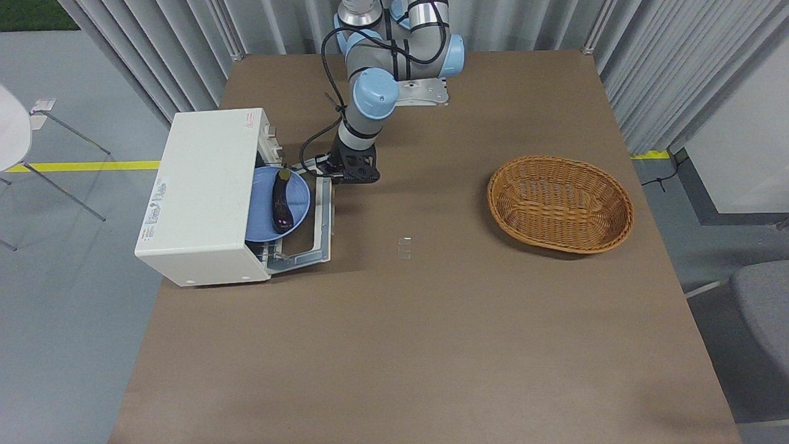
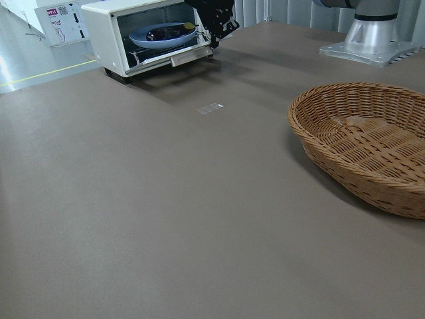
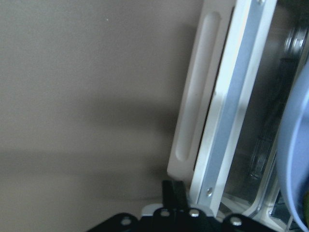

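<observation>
A white toaster oven [image 1: 200,192] stands at the table's left with its glass door [image 1: 322,229] folded down open. Inside, a blue plate [image 1: 262,207] holds a dark eggplant [image 1: 282,203]. My gripper is at the door's upper end; in the wrist view its black tip meets the door edge beside the white handle [image 3: 198,92]. I cannot make out whether its fingers are open or shut. The plate's blue rim [image 3: 289,145] is just to the right of the door frame there.
A wicker basket [image 1: 560,203] sits on the right half of the table [image 1: 444,340]. The middle and front of the table are clear, apart from small clear patches on the surface near the centre.
</observation>
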